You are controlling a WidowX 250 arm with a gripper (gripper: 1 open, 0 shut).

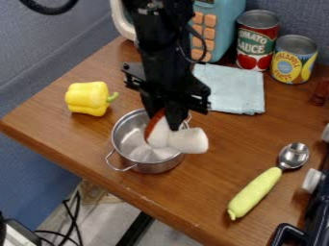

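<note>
My black gripper (164,113) hangs over the steel pot (145,159) in the middle of the table. Below it is a white object with a reddish-orange part (187,139), held at the pot's rim and partly over the pot's right side. The fingertips are mostly hidden by the arm and that object, which seems to be held between them.
A yellow pepper (87,97) sits at left. A folded cloth (232,91), tomato can (256,43) and yellow can (293,60) stand behind. A yellow-handled spoon (291,155) lies at right, beside a black appliance (309,226).
</note>
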